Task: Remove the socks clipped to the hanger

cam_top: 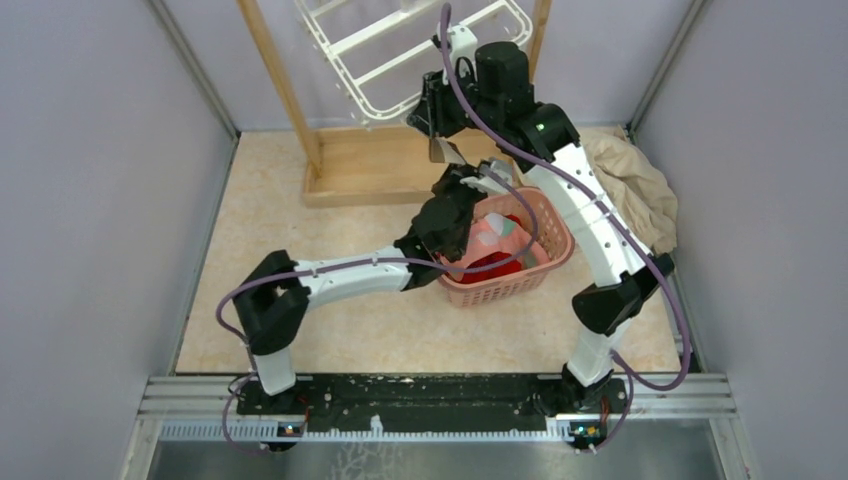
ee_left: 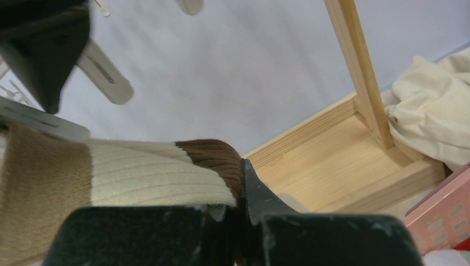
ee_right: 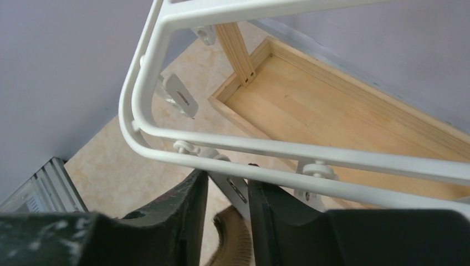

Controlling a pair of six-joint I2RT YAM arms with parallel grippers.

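A brown and cream ribbed sock (ee_left: 161, 172) runs from the upper left into my left gripper, which is shut on it. In the top view this sock (cam_top: 437, 150) spans the small space between my left gripper (cam_top: 462, 172) and right gripper (cam_top: 430, 120). The right gripper stands at the front rail of the white hanger (ee_right: 288, 148), its fingers apart on either side of a clip (ee_right: 233, 191). Below this clip the sock's brown end (ee_right: 231, 238) shows. Whether the clip still grips the sock I cannot tell.
A pink basket (cam_top: 500, 290) with red and pink cloth stands beneath the left gripper. Behind lies the hanger stand's wooden base (cam_top: 370, 165); beige cloth (cam_top: 630, 185) is heaped at the right. Empty clips (ee_right: 178, 94) hang near the right gripper. Front-left floor is clear.
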